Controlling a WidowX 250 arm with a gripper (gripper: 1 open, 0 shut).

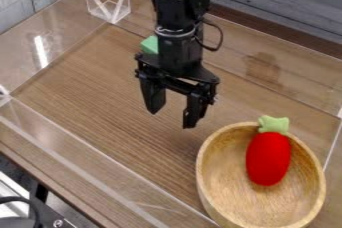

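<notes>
My black gripper point(174, 100) hangs over the middle of the table with its two fingers spread apart and nothing visible between them. Just behind the arm, a green object point(151, 45) is partly hidden. At the lower right, a red object point(269, 158) with a pale green top rests in a round wooden bowl point(211, 188), to the right of and below the gripper.
The wooden table point(94, 122) is mostly clear on the left and front. Clear plastic pieces stand at the back left and left edge. A pale wall runs along the back, and a black cable point(16, 199) lies at the bottom left corner.
</notes>
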